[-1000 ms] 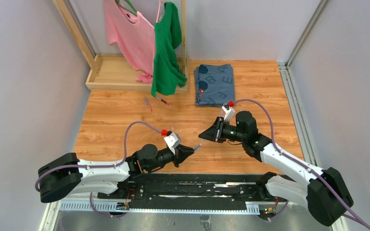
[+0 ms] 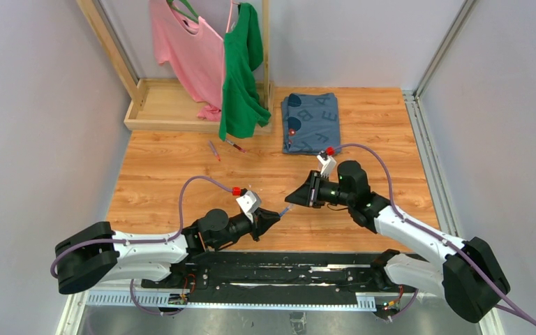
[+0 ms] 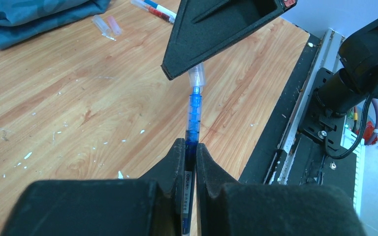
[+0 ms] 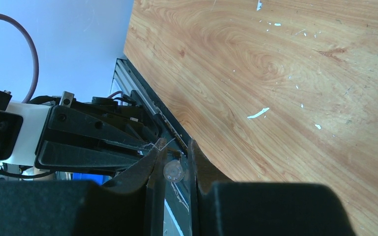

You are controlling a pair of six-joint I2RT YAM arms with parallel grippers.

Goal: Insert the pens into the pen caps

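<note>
My left gripper is shut on a blue pen, which stands out from the fingers toward my right gripper. That gripper is shut on a clear cap, seen end-on between its fingers in the right wrist view. The pen's tip is at the cap's mouth; how far it is inside, I cannot tell clearly. On the table behind lie loose pens and, in the left wrist view, small clear and pink caps.
A folded blue cloth lies at the back. A wooden rack with hanging pink and green shirts stands back left. The table is mostly clear left and centre; its front edge is just below the grippers.
My right gripper has shifted slightly forward and left toward the pen, bringing the cap closer. The left arm is almost unchanged.
</note>
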